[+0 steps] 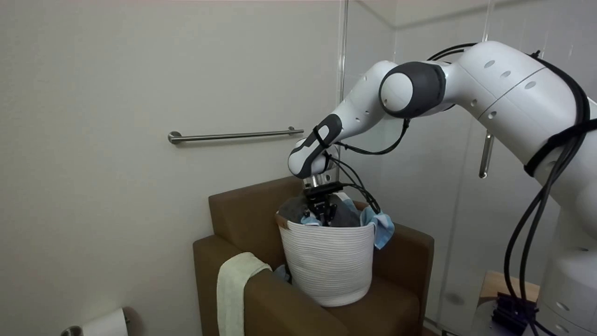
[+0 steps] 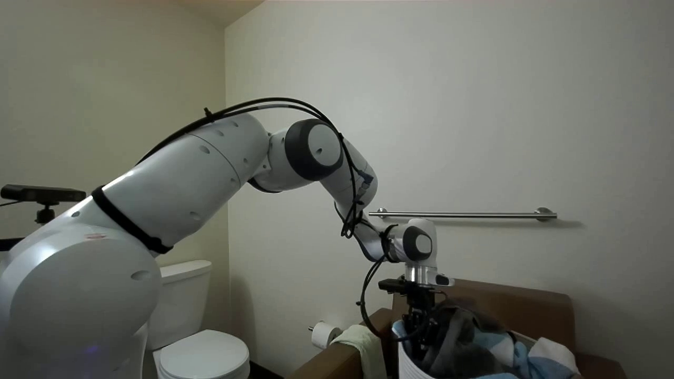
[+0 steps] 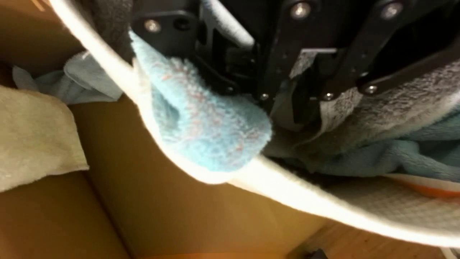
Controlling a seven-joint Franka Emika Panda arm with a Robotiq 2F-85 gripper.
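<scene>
A white woven basket stands on the brown armchair, heaped with dark grey and light blue cloths. My gripper points down into the top of the heap, near the basket's rim. In the wrist view, its black fingers are sunk among the cloths, and a fluffy light blue cloth bulges beside them over the white rim. Dark grey cloth lies against the gripper in the second exterior view. The fingertips are mostly hidden, so whether any cloth lies between them cannot be told.
A pale green towel drapes over the chair's left arm, with a greyish-blue cloth beside it on the chair. A blue-and-white cloth hangs over the basket's right rim. A metal bar runs along the wall behind.
</scene>
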